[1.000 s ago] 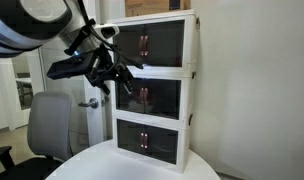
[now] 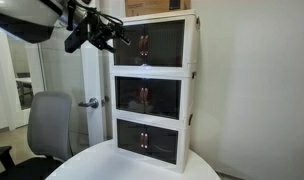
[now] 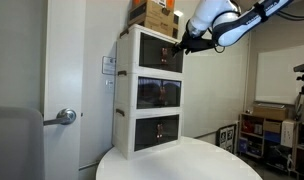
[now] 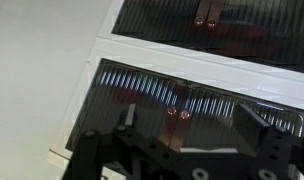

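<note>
A white cabinet (image 2: 189, 100) of three stacked units stands on the round table. Each unit has dark ribbed double doors with a pair of copper-coloured handles at the middle, and all of them look shut. My gripper (image 2: 120, 36) is in front of the top unit, near its upper left, apart from the doors. Seen from the wrist, the open gripper has its dark fingers spread wide with nothing held. Beyond it are the handles (image 4: 178, 115) of one unit, and another pair of handles (image 4: 208, 12) shows at the top edge.
Cardboard boxes (image 3: 154, 17) sit on top of the cabinet. The white table (image 3: 207, 163) is bare around it. A grey chair (image 2: 50, 125) stands at the left near a door, and a shelf with boxes (image 3: 267, 130) is farther back.
My arm and gripper have risen and moved toward the cabinet, from the level of the middle unit up to the top unit. The cabinet looks the same.
</note>
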